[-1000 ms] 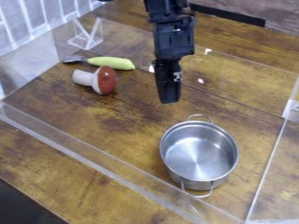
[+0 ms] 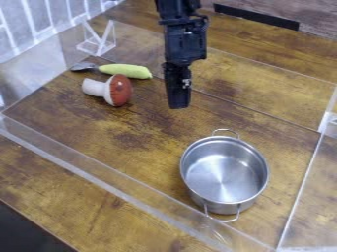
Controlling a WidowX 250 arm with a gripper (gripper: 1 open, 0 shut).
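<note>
My black gripper [image 2: 179, 94] hangs above the wooden table in the upper middle, shut, with nothing visible between its fingers. To its left lies a mushroom-like toy [image 2: 117, 91] with a red-brown cap and pale stem, on its side. Behind that is a pale yellow-green elongated vegetable [image 2: 125, 71], with a dark utensil or handle [image 2: 85, 68] at its left end. A steel pot [image 2: 224, 175] with two handles stands at the lower right, empty and apart from the gripper.
Clear plastic walls [image 2: 105, 172] surround the work area. A small white stand [image 2: 98, 39] is at the back left. The table's middle and lower left are bare.
My gripper has moved a little up and to the left in the view, away from the pot. The objects on the table have not moved.
</note>
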